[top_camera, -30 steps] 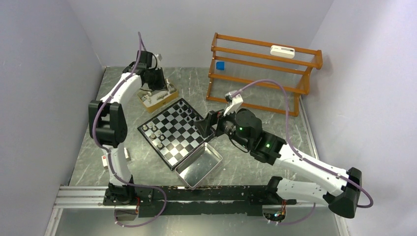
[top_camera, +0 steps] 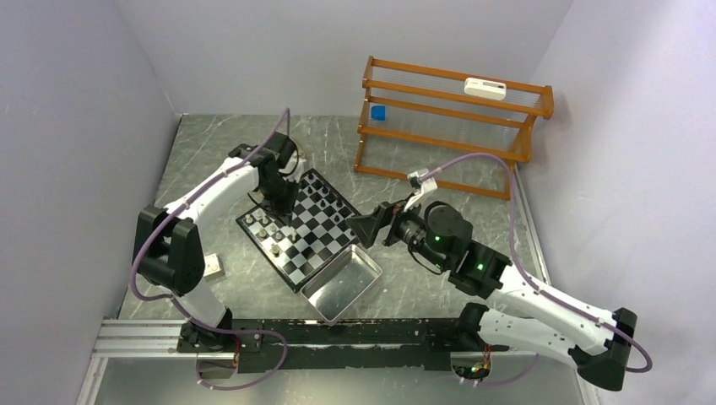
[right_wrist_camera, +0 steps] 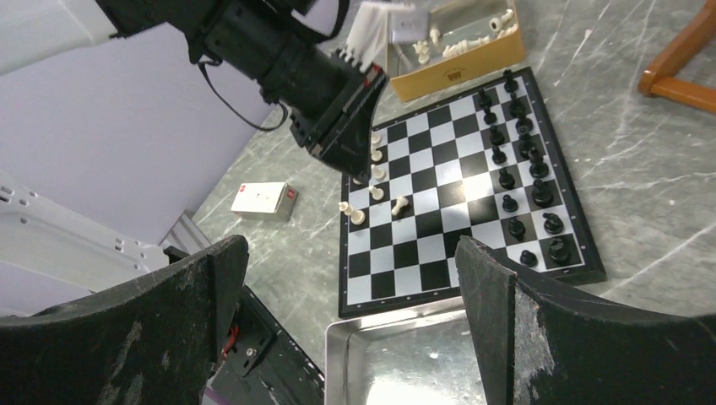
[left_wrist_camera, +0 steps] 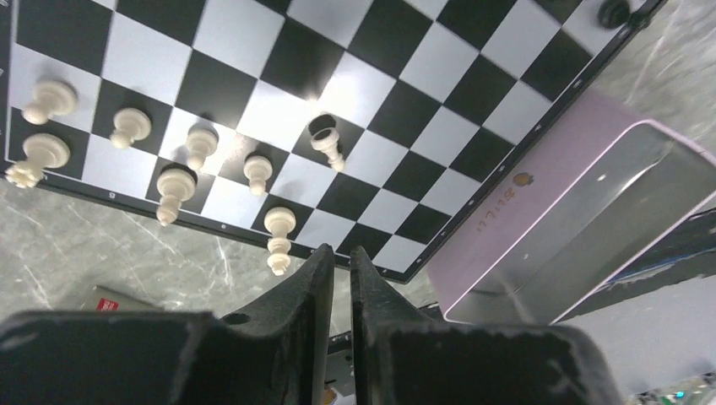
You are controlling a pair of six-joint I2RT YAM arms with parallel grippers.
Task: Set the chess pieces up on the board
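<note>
The chessboard [top_camera: 317, 224] lies mid-table. Black pieces [right_wrist_camera: 540, 192] stand along one side; several white pieces [left_wrist_camera: 173, 190] stand on the opposite side, and a white piece [left_wrist_camera: 331, 148] further in is tilted or lying. My left gripper hangs over the board, its fingertips close together; whether anything is between them is unclear. My right gripper is open above the near end of the board, beside the metal tray, with nothing seen between its fingers.
A box with white pieces [right_wrist_camera: 456, 74] is behind the board, partly hidden by the left arm. An empty metal tray [top_camera: 342, 283] sits in front. A wooden rack [top_camera: 447, 125] stands back right; a small device [right_wrist_camera: 263, 202] lies left.
My left gripper has moved from over the box toward the front, over the board. The right arm has shifted slightly to the right.
</note>
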